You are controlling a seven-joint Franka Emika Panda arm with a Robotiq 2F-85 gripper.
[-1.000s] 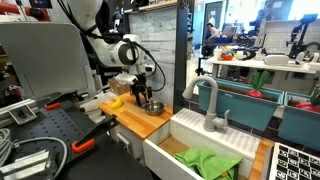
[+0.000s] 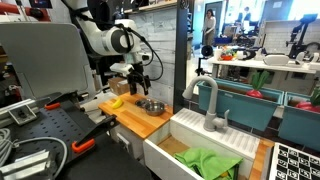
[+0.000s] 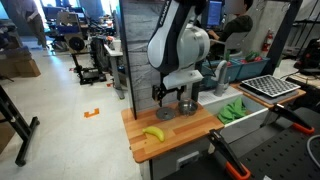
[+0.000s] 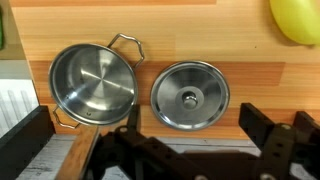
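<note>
A round metal lid with a central knob (image 4: 190,99) lies flat on the wooden counter, beside an uncovered two-handled steel pot (image 4: 90,84). In the wrist view my gripper is open above the lid, its fingers (image 4: 254,122) spread to either side with nothing held between them. Exterior view 2 has the lid (image 3: 166,114) just left of the pot (image 3: 186,107), with the gripper in the air above the counter. A yellow banana (image 3: 154,132) rests nearer the counter's front edge and shows partly in the wrist view's upper right corner.
A sink (image 2: 222,139) with a green cloth (image 2: 207,163) is to the right of the counter in exterior view 1, and a grey faucet (image 2: 211,100) rises behind it. Behind the counter stands a grey wall panel (image 2: 166,55). Bare wood surrounds the lid and banana.
My arm has risen from low over the lid and pot to higher above the counter. The pot and banana appear unmoved.
</note>
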